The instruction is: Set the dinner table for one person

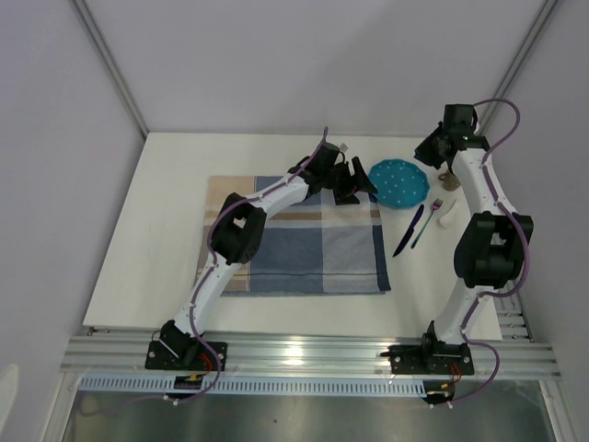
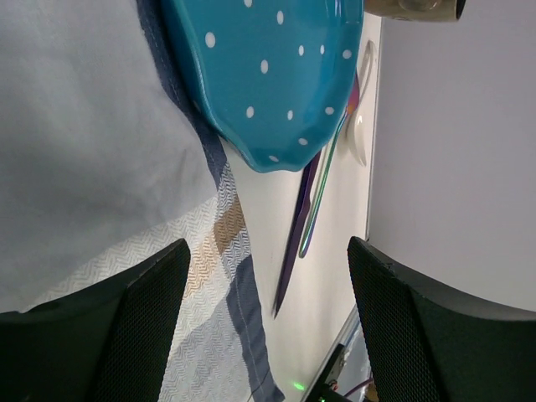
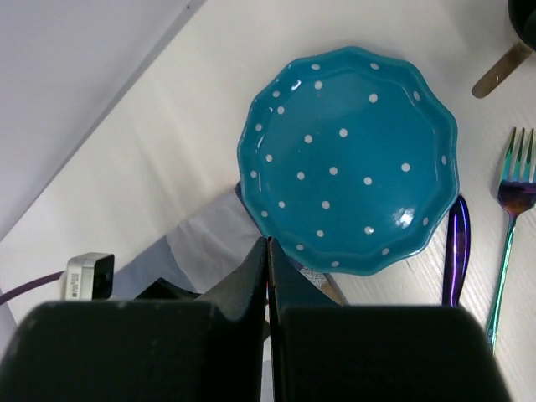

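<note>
The teal dotted plate (image 1: 398, 183) lies near the back right, its left edge by the corner of the striped placemat (image 1: 293, 253). My left gripper (image 1: 357, 184) is just left of it, fingers parted with nothing between them in the left wrist view. My right gripper (image 1: 425, 152) is above and behind the plate's right side, shut with nothing visible between its fingers. The purple knife (image 1: 408, 230), fork (image 1: 426, 224) and pale spoon (image 1: 448, 215) lie right of the placemat.
A brown mug (image 1: 450, 181) stands right of the plate, partly under the right arm. The table's left side and front strip are clear.
</note>
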